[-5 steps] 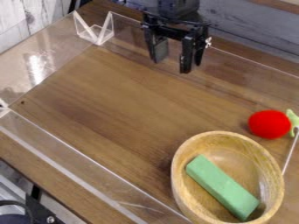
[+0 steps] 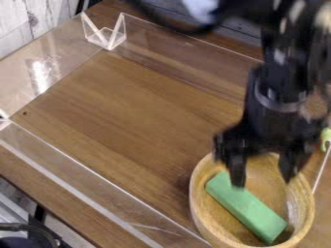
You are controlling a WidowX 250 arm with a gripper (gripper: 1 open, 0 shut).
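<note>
My gripper is open and blurred, low at the right of the camera view, its fingertips over the back part of a tan bowl. A green block lies in the bowl, below the fingers. Whether the fingers touch it I cannot tell.
The wooden table is clear in the middle and left. Clear plastic edges run along its sides, with a clear bracket at the top left. A pale green object shows at the right edge, mostly hidden.
My gripper has moved from the back middle of the table down and right to over the bowl, now hiding the red object at the right.
</note>
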